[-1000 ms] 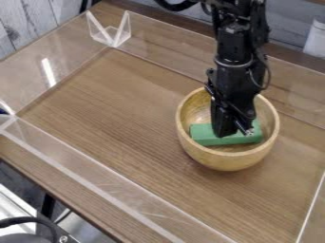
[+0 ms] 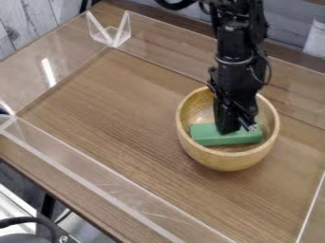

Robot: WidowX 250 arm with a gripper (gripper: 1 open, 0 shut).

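Observation:
A light wooden bowl (image 2: 226,158) sits on the wooden table at the right. A green block (image 2: 219,136) lies inside it. My black gripper (image 2: 238,123) reaches down from the top into the bowl, its tips low at the green block. The fingers are small and dark against the bowl, and whether they touch the block is hard to tell. They look close together.
The wooden table (image 2: 108,123) is clear to the left and in front of the bowl. A small clear folded piece (image 2: 112,30) is at the back left. A white object (image 2: 315,38) stands at the back right.
My gripper has shifted slightly within the bowl over the green block. The bowl stays where it was.

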